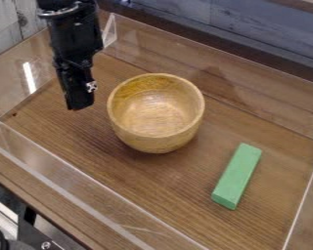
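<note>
My black gripper (81, 99) hangs over the wooden surface at the upper left, left of a wooden bowl (156, 116); it is shut, with nothing visible between its fingers. The bowl looks empty. A green bar (237, 177) lies on the wood at the lower right, apart from the bowl.
The wooden surface (120, 200) is clear in front of the bowl and behind it to the right. Transparent plastic sides edge it at the left. Cables show at the lower left corner.
</note>
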